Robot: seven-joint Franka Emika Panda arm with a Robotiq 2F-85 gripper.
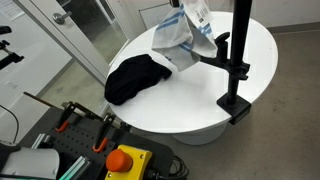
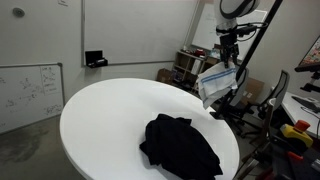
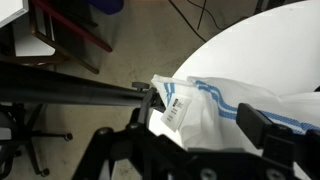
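Observation:
A white towel with blue stripes (image 1: 183,40) hangs, crumpled, at the far side of the round table in exterior view 1. In exterior view 2 the towel (image 2: 217,84) hangs below my gripper (image 2: 231,58) near the table's right edge. My gripper has its fingers apart in the wrist view, with the towel (image 3: 215,100) spread across and beyond the gap. Whether the cloth still touches a finger cannot be told. A pale label (image 3: 176,111) shows on the towel. A black cloth (image 1: 136,79) lies bunched on the table.
The round white table (image 2: 110,125) has free room around the black cloth. A black post (image 1: 239,50) stands at the table's edge. A red button on a yellow box (image 1: 126,162) sits in the near foreground.

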